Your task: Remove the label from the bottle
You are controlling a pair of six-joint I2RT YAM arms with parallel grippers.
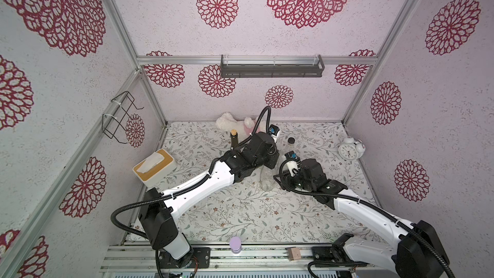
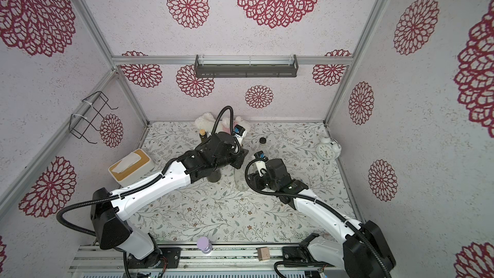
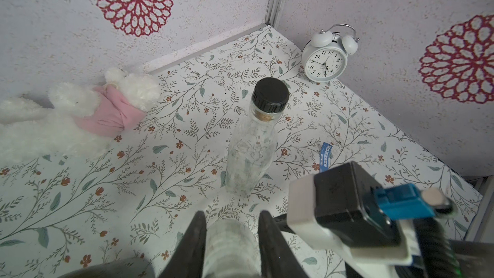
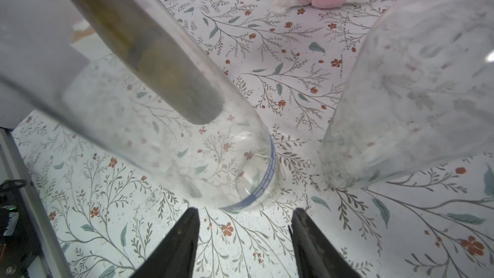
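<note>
A clear bottle [image 3: 231,249] is between the fingers of my left gripper, which is shut on it. In the right wrist view, the same clear bottle [image 4: 241,149] slants across the upper left, a blue band [image 4: 268,177] near its base. My right gripper is open just in front of that base, with nothing between its fingers. Behind stands a second clear bottle [image 3: 251,149] with a black cap. From above, the arms hide most of the held bottle [image 1: 267,179]. A label on its hidden side cannot be made out.
A blue printed strip [image 3: 325,156] shows beside the right arm. A white plush toy [image 3: 72,118] lies at the back, an alarm clock [image 1: 351,149] at the right, a tissue box [image 1: 154,168] at the left. Near the left arm stands a dark bottle [image 1: 234,138]. The front table is clear.
</note>
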